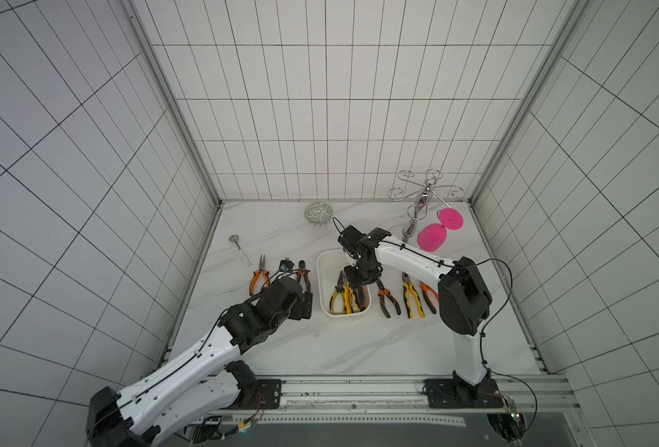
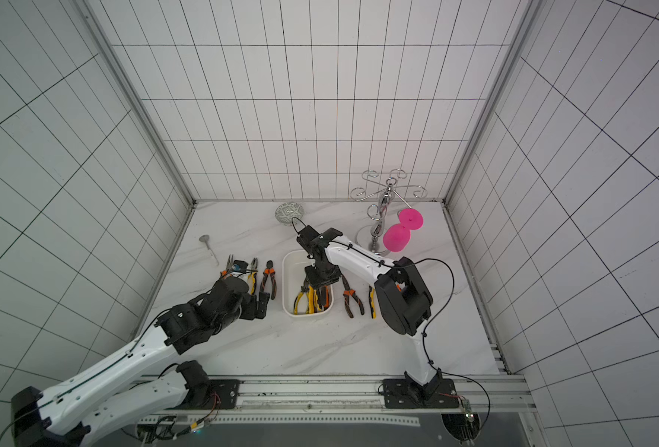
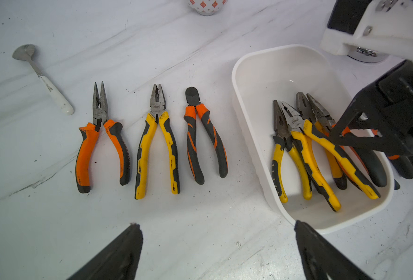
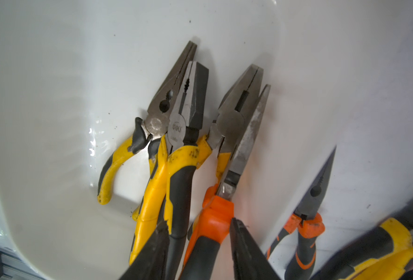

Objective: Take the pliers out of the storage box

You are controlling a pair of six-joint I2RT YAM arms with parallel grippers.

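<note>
The white storage box (image 3: 267,65) holds several pliers: yellow-black ones (image 4: 153,196) and an orange-black long-nose pair (image 4: 215,219). My right gripper is down over the box, its fingers part open either side of the pliers' handles at the right of the pile; contact cannot be told. My left gripper (image 1: 296,305) hangs left of the box, open and empty, its fingers at the bottom corners of the left wrist view.
Pliers lie in rows left (image 3: 157,149) and right (image 1: 411,294) of the box. A spoon (image 3: 52,88), a patterned bowl (image 1: 318,213) and a metal stand with pink discs (image 1: 450,218) stand behind. The front table is clear.
</note>
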